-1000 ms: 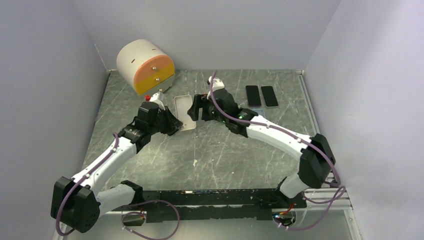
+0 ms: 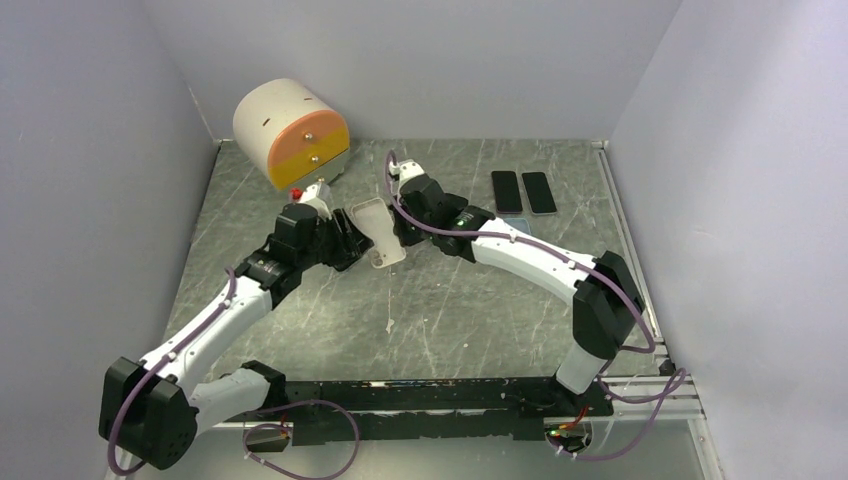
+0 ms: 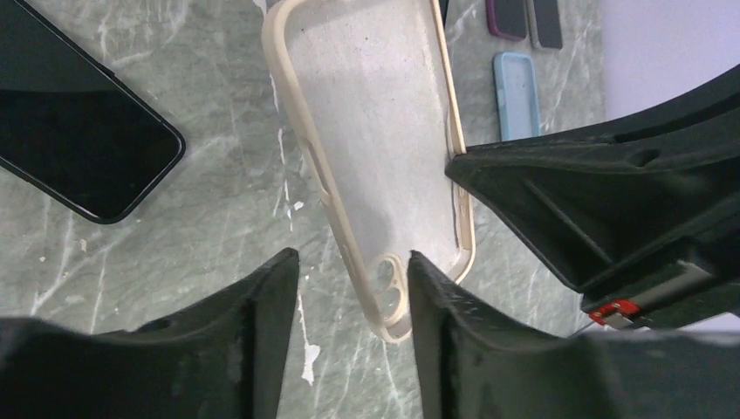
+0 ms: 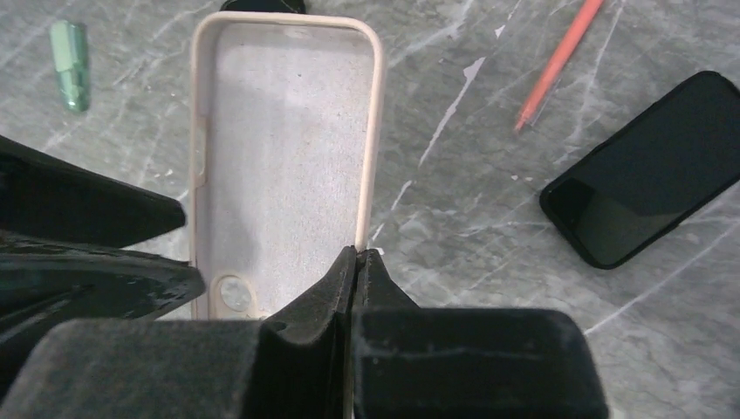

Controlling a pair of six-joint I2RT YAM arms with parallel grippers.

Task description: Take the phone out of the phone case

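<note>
The beige-rimmed phone case (image 2: 378, 235) hangs above the table between the two arms, with nothing lying inside it. In the right wrist view, my right gripper is shut on the rim of the case's long side. My left gripper stands open around the case's lower end, its fingers (image 3: 275, 288) spread to either side of it. A black phone lies flat on the table, apart from the case; the right wrist view also has a black phone (image 4: 650, 170) on its right.
Two more dark phones (image 2: 507, 192) and a light-blue case (image 3: 517, 96) lie at the back right. A drum-shaped cabinet (image 2: 290, 125) stands at the back left. A red pen (image 4: 558, 65) and a green item (image 4: 70, 65) are on the table. The front table is clear.
My right gripper has moved left to the case and shut on its rim. My left gripper has opened and let go of the opposite rim. The case has tilted and shifted slightly right.
</note>
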